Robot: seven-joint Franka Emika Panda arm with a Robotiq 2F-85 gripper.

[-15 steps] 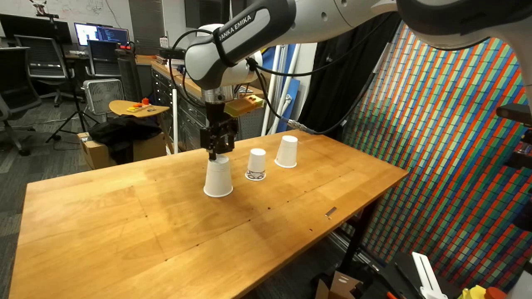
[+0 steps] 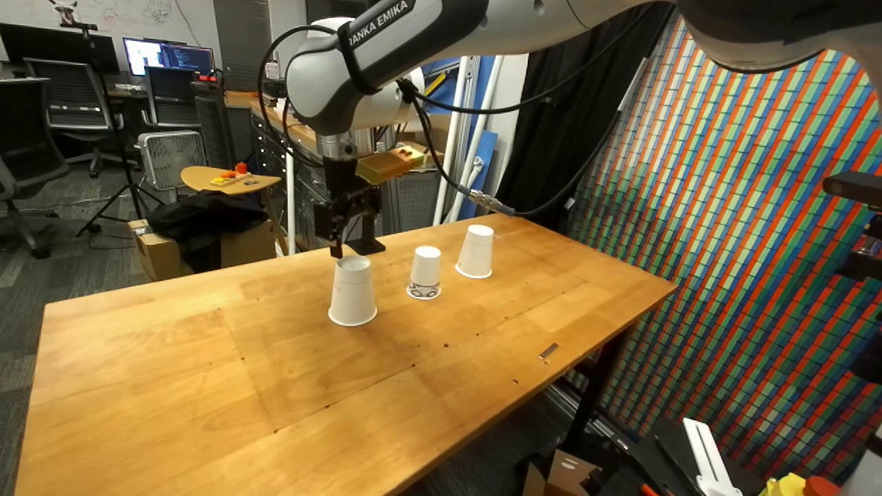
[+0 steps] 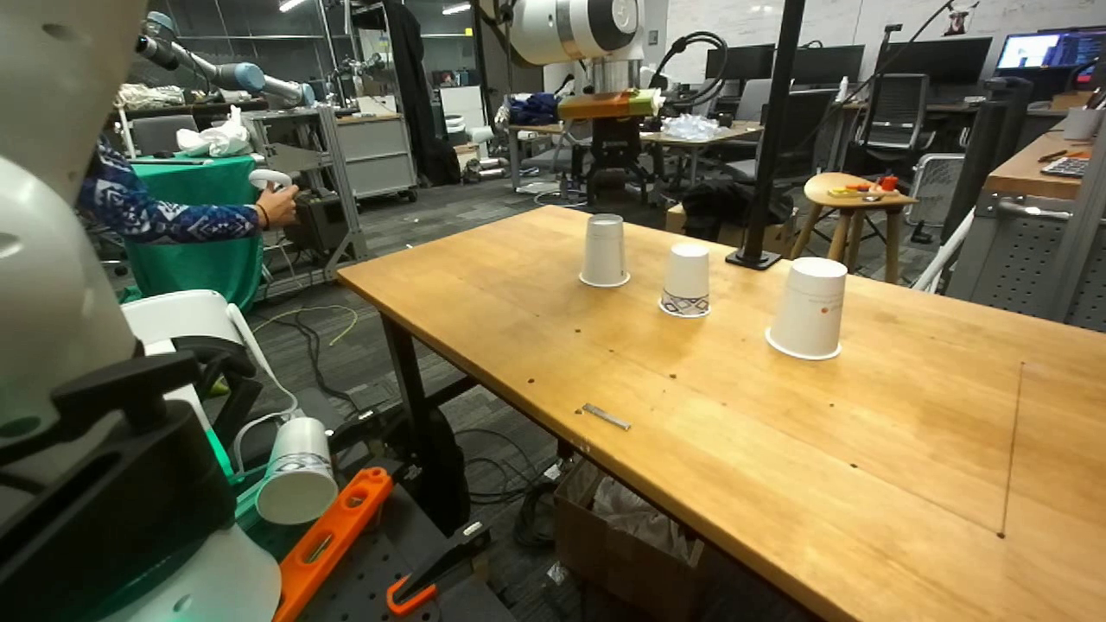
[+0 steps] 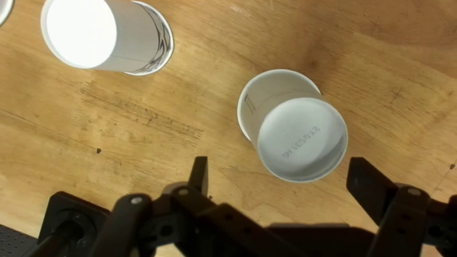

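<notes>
Three white paper cups stand upside down in a row on the wooden table. The left cup (image 2: 353,293) is the one nearest my gripper. In the wrist view its base (image 4: 302,136) faces up, ahead of and partly between the spread fingers. My gripper is open and holds nothing; in exterior view 1 it hangs just above and behind that cup. The middle cup (image 2: 426,274) is smaller, with a dark pattern near its rim. The right cup (image 2: 475,252) stands apart from it.
A black post base (image 3: 753,259) stands at the table edge, close behind the cups and near my gripper in the wrist view. A small metal strip (image 2: 548,351) lies by the opposite edge. The table (image 2: 165,380) is clear at the left front.
My gripper has moved left and a little up in exterior view 1. The left cup now stands slightly farther left, while the other two cups have stayed put.
</notes>
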